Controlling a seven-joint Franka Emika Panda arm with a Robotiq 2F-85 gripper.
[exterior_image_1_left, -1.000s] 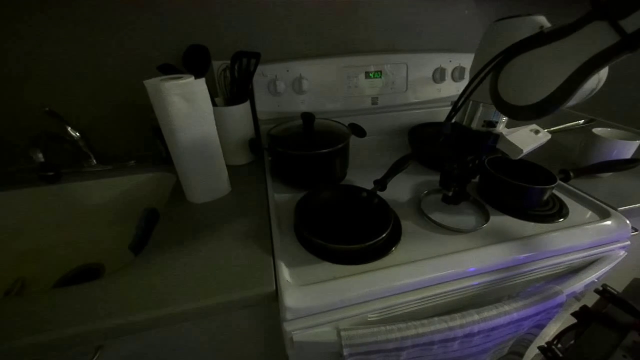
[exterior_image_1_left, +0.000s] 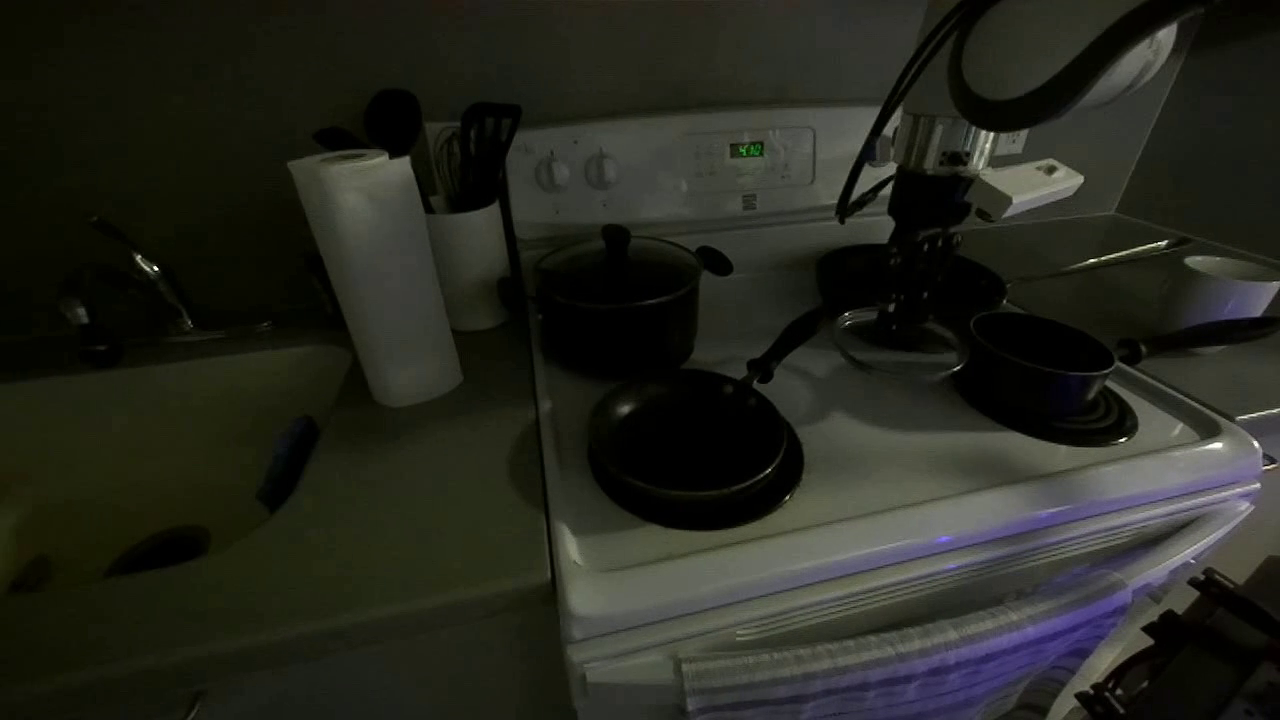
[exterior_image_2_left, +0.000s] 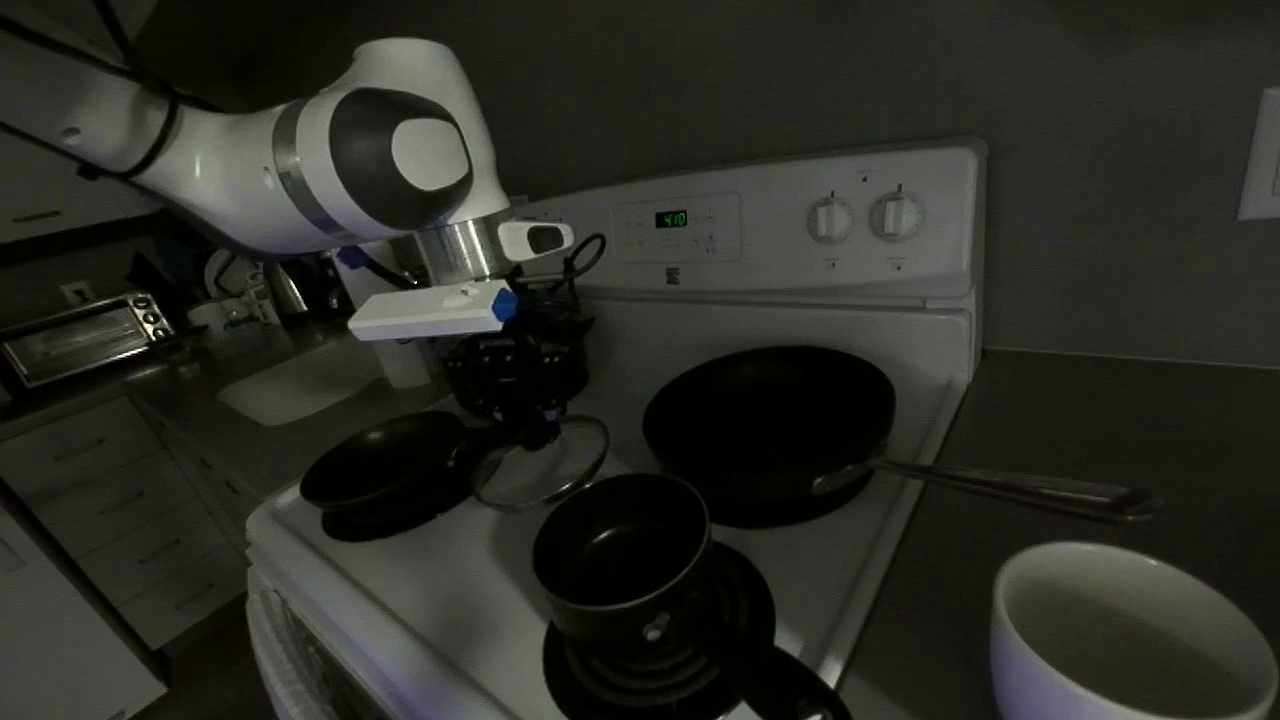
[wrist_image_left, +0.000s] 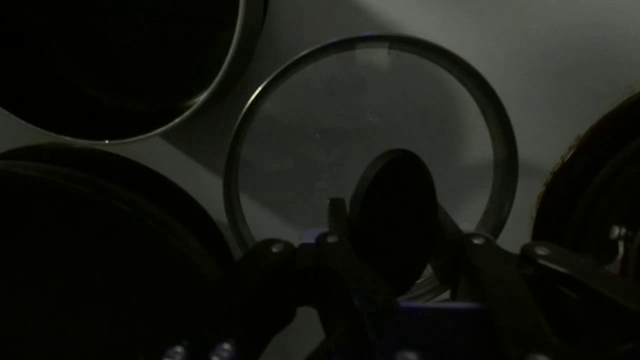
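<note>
A glass lid (exterior_image_1_left: 858, 342) with a metal rim hangs above the stovetop, between the skillet and the small saucepan. My gripper (exterior_image_1_left: 902, 318) points down and is shut on the lid's dark knob. In the wrist view the knob (wrist_image_left: 394, 207) shows between the fingers, with the clear glass (wrist_image_left: 336, 132) spread out beyond it. From the other side, the lid (exterior_image_2_left: 546, 474) appears tilted beneath the gripper (exterior_image_2_left: 540, 426). Darkness hides the exact contact of the pads on the knob.
An uncovered saucepan (exterior_image_1_left: 1038, 366) sits on the front right burner, a skillet (exterior_image_1_left: 690, 438) front left. Behind stand a lidded pot (exterior_image_1_left: 618, 306) and a large pan (exterior_image_2_left: 768, 420). A white mug (exterior_image_2_left: 1116, 636) is on the right counter; paper towels (exterior_image_1_left: 378, 288) stand left.
My gripper and the lid have risen together from lower over the stovetop. The arm is higher now, and the pans are where they were.
</note>
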